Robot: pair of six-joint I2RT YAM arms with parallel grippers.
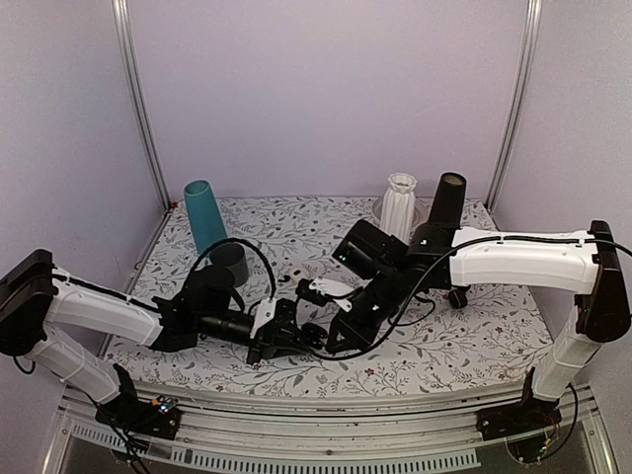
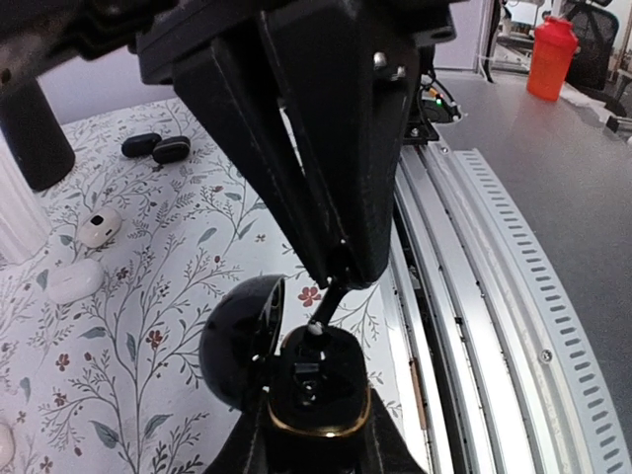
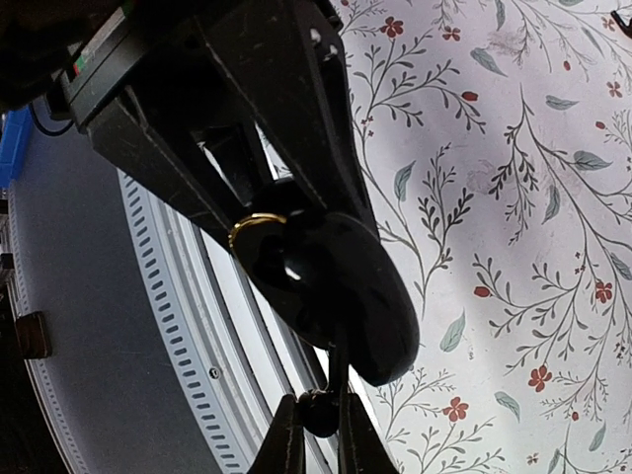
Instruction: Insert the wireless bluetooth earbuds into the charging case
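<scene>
The black charging case (image 2: 318, 370) is up off the table, with my left gripper shut on it. Its rounded lid (image 2: 240, 341) stands open to one side in the left wrist view. From above, my right gripper reaches over the case, shut on a black earbud (image 3: 321, 413). The earbud's thin stem (image 2: 328, 304) points down to the case's open face. Whether it is inside a slot or only touching the edge, I cannot tell. In the top view the left gripper (image 1: 296, 341) and right gripper (image 1: 332, 341) meet near the front centre.
White earbud pieces (image 2: 99, 227) and a small white case (image 2: 74, 281) lie on the patterned table. Black rounded items (image 2: 158, 146) rest farther off. Cups stand at the back: teal (image 1: 203, 215), white (image 1: 399, 205), dark (image 1: 448, 200). The metal front rail (image 1: 336, 405) is close by.
</scene>
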